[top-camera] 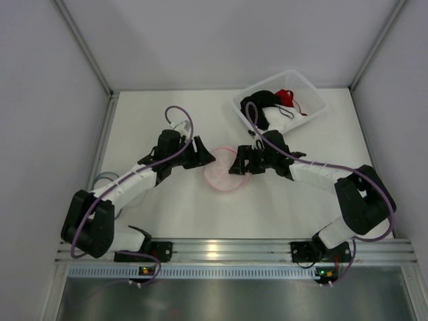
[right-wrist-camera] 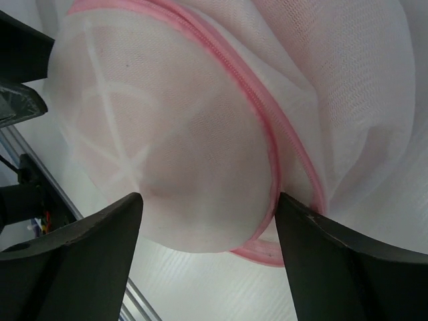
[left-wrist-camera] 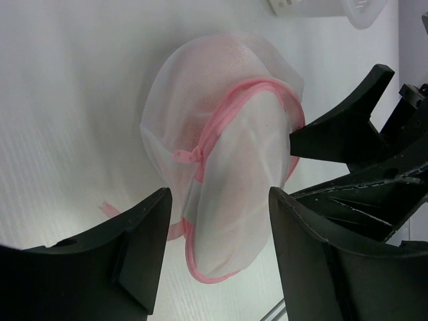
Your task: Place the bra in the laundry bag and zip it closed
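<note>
The laundry bag point(top-camera: 217, 175) is white mesh with pink trim and lies at the middle of the table, its round flat end facing up. In the left wrist view a pink zipper tab point(left-wrist-camera: 189, 156) shows on the trim. My left gripper point(top-camera: 206, 151) is open at the bag's left side, its fingers apart over the mesh. At the bag's right side my right gripper point(top-camera: 239, 162) also stands open; in the right wrist view one fingertip point(right-wrist-camera: 289, 208) meets the pink zipper edge point(right-wrist-camera: 273, 180). No bra can be made out in or beside the bag.
A white basket point(top-camera: 313, 93) at the back right holds a black garment point(top-camera: 263, 100), a red one point(top-camera: 286, 97) and a white one point(top-camera: 275, 119). My two grippers are close together over the bag. Table around the bag is clear.
</note>
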